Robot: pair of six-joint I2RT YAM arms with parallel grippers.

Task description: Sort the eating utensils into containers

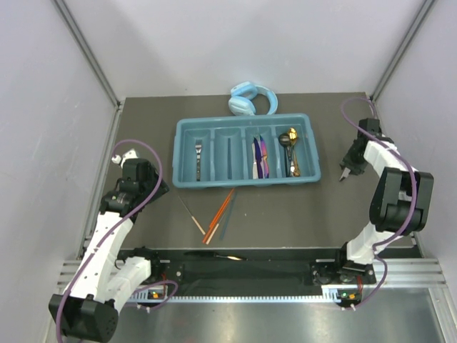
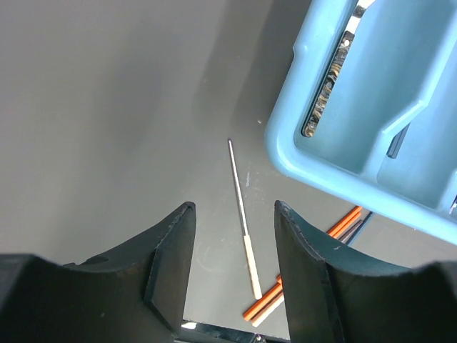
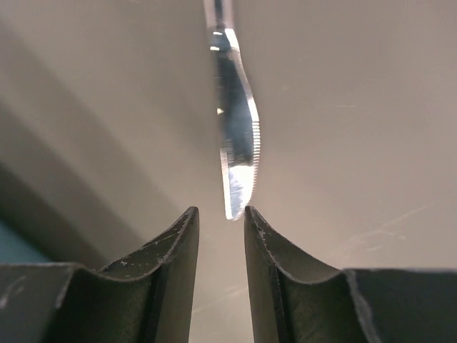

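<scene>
The blue divided tray (image 1: 207, 184) holds a fork (image 1: 198, 161), colored knives (image 1: 259, 158) and spoons (image 1: 293, 150). A silver knife (image 3: 235, 136) lies on the table right of the tray; my right gripper hovers at its blade end, fingers part open, with nothing clearly between them. My left gripper is open over the left of the table, with a thin pale chopstick (image 2: 249, 259) beneath it. Orange chopsticks (image 1: 218, 214) and other thin sticks lie in front of the tray.
Light blue headphones (image 1: 243, 103) sit behind the tray. The table is bare at front right and at back left. White walls bound the workspace on the sides and back.
</scene>
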